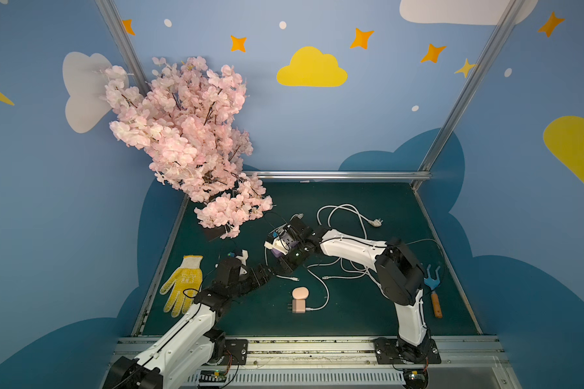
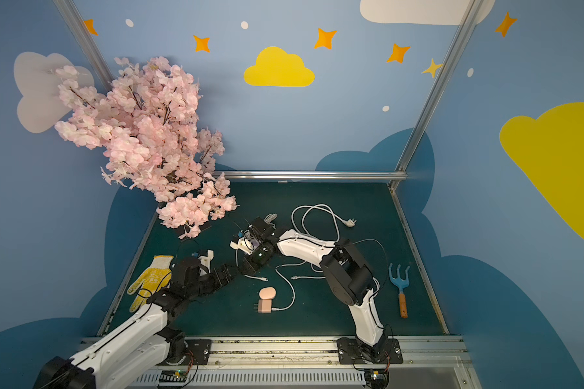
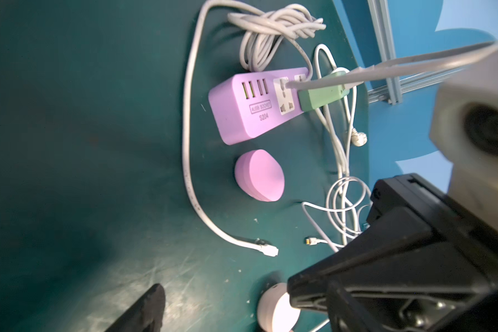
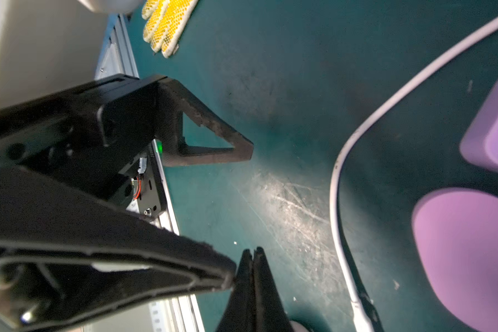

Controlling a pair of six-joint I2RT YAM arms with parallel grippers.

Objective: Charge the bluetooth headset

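Note:
A purple power strip (image 3: 242, 113) with a green plug (image 3: 318, 96) lies mid-table, with a pink round case (image 3: 259, 174) beside it. A white cable (image 3: 188, 144) ends in a connector (image 3: 268, 249) near that case. A pale peach case (image 1: 299, 292) sits by a charger (image 1: 298, 304) at the front. My left gripper (image 1: 262, 275) is open at the left of centre, nothing held. My right gripper (image 1: 285, 262) hangs over the power strip area, shut, with nothing showing between its fingers.
A yellow glove (image 1: 181, 285) lies at left, a blossom branch (image 1: 188, 129) fills the back left, and a blue garden fork (image 2: 399, 282) lies at right. Loose white cables cover the back right.

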